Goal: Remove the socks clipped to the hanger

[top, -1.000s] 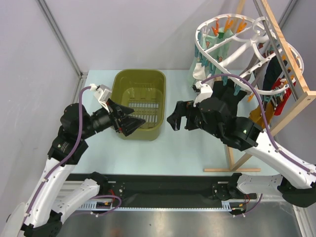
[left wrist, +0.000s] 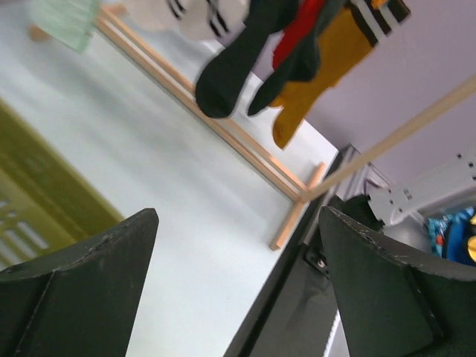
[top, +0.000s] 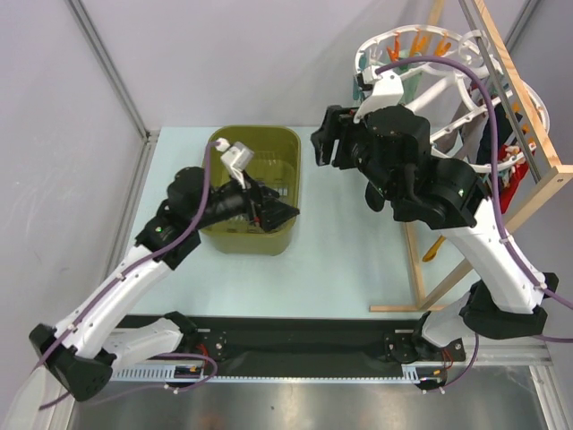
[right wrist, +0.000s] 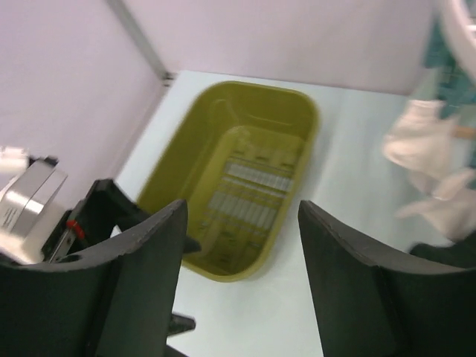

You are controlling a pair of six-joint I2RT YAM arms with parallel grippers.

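A white round hanger (top: 440,94) on a wooden stand carries several clipped socks, partly hidden behind my right arm in the top view. In the left wrist view a dark sock (left wrist: 230,74), a red sock (left wrist: 300,31) and a mustard sock (left wrist: 312,85) hang down. A pale sock (right wrist: 416,137) shows blurred in the right wrist view. My left gripper (top: 285,210) is open and empty over the basket's right side. Left of the hanger, my right gripper (top: 327,143) stands with its fingers (right wrist: 342,260) apart and nothing between them.
An olive basket (top: 255,139), empty where its floor shows, sits on the pale table (top: 336,269). The wooden stand (top: 528,202) rises at the right, its foot along the table. Free table lies in front of the basket and between basket and stand.
My left gripper has moved right, from over the basket's front left to its right side. The right arm has risen, its gripper shifting toward the back beside the hanger. The basket stays put.
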